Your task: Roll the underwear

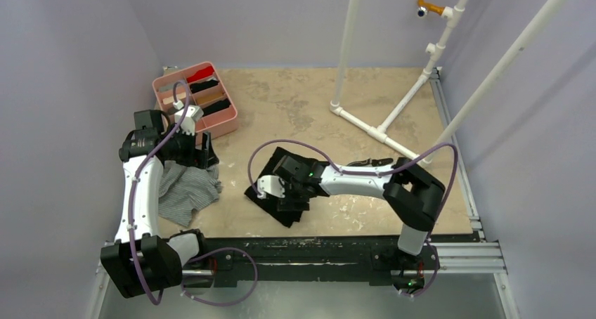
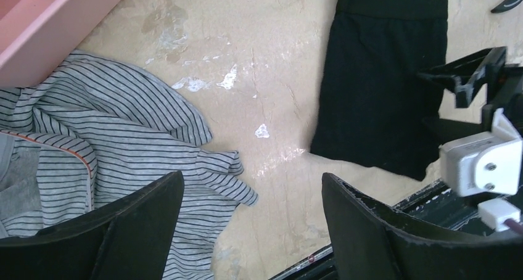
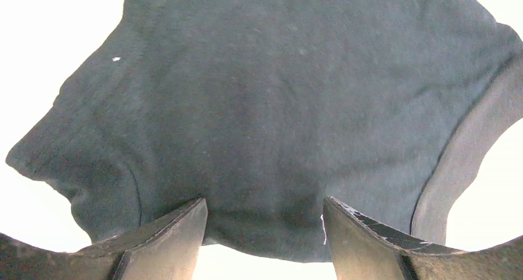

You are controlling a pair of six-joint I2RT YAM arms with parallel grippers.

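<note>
Flat on the tabletop lies the black underwear [image 1: 268, 166], filling much of the right wrist view [image 3: 277, 107]. My right gripper [image 1: 292, 205] is low over its front part, fingers apart, with the cloth visible between them; much of the garment is hidden beneath that arm in the top view. My left gripper [image 1: 208, 150] hangs above the striped grey cloth to the left, fingers apart and nothing held between them.
A pink divided box [image 1: 227, 121] with folded garments stands at the back left, and the striped cloth [image 1: 186, 192] lies before it. A white pipe frame [image 1: 358, 122] occupies the right. Bare table is free behind the underwear.
</note>
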